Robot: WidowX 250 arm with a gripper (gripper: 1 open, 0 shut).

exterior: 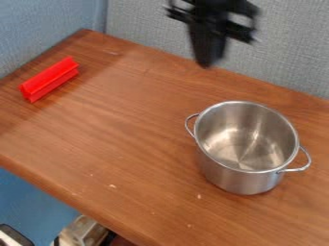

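Note:
My gripper (211, 38) is a blurred dark shape at the top of the view, right of centre and above the back of the table; whether it is open or shut is too blurred to tell. A red oblong block (50, 79) lies at the left of the wooden table (122, 135). A steel pot (232, 168) with two side handles stands upright at the right, below and in front of the gripper; the visible part of its inside is empty.
Grey padded walls (290, 48) border the back and left of the table. The middle of the table is clear. Past the front left edge are blue floor and some metal fittings.

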